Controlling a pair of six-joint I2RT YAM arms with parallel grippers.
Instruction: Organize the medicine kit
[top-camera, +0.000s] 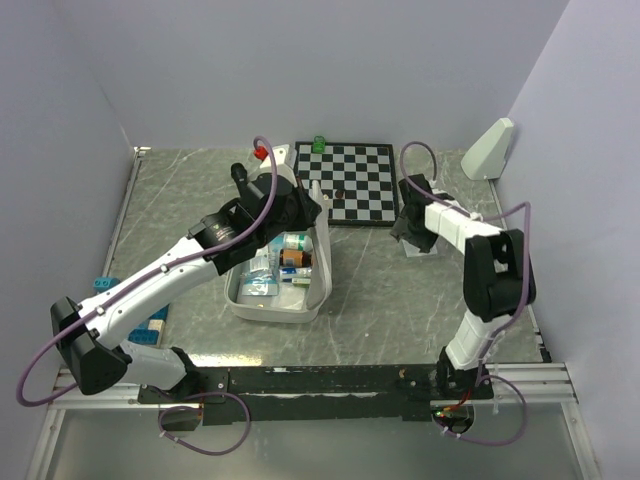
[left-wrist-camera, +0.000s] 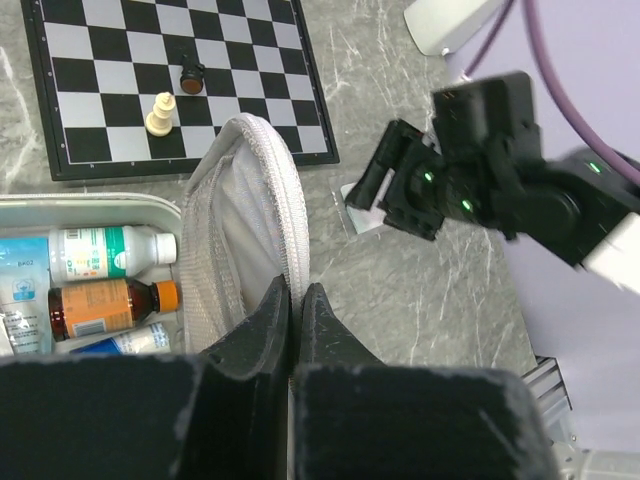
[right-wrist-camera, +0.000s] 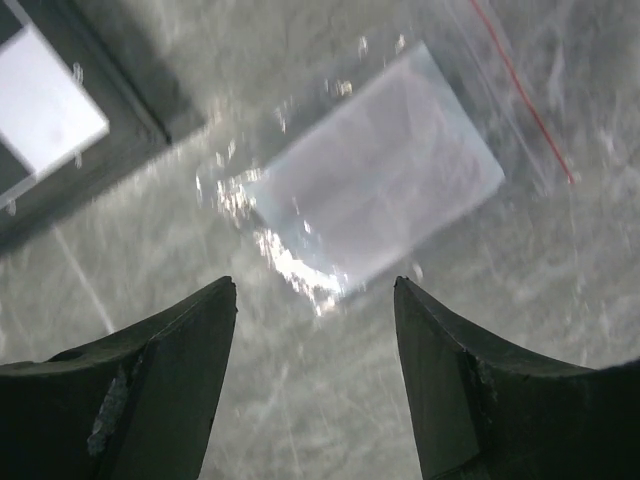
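Observation:
My left gripper is shut on the zippered edge of the kit's lid (left-wrist-camera: 238, 220), holding it upright at the right side of the medicine kit (top-camera: 270, 312). Inside lie a white bottle (left-wrist-camera: 105, 253), a brown bottle (left-wrist-camera: 105, 306), a blue-and-white tube (left-wrist-camera: 127, 342) and a packet (left-wrist-camera: 20, 285). My right gripper is open above a clear zip bag (right-wrist-camera: 375, 175) with a pale sheet in it, flat on the counter right of the kit.
A chessboard (top-camera: 350, 180) with two pieces lies behind the kit. A white block (top-camera: 488, 150) stands at the back right, near the wall. The counter in front of the bag is clear. Blue items (top-camera: 150, 325) sit at the far left.

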